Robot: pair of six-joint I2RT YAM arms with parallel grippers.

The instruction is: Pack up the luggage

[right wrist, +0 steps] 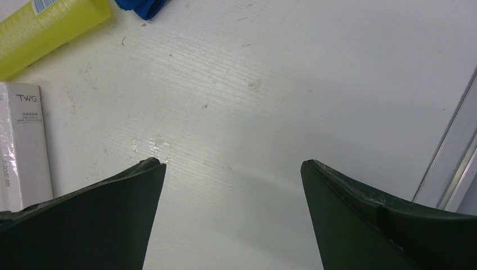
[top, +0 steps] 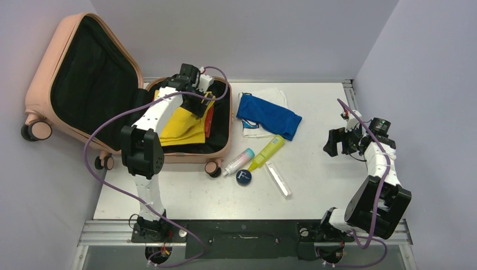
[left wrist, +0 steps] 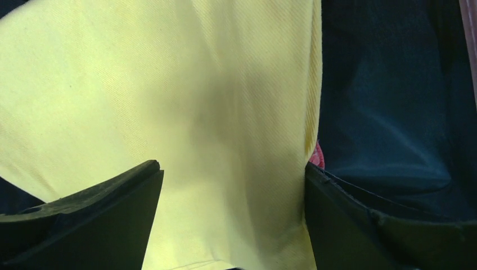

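An open pink suitcase stands at the left. Inside it a yellow cloth lies over a red item, which is mostly hidden. My left gripper is down at the cloth, part open, its fingers either side of a yellow fold; whether it grips cannot be told. My right gripper hangs open over bare table at the right. On the table lie a blue cloth on a white one, a yellow-green tube, a pink-and-white tube, a round dark tin and a white box.
The suitcase's lid leans open to the left, with wheels at its corners. The table is clear at the right and along the front. Walls surround the back and sides.
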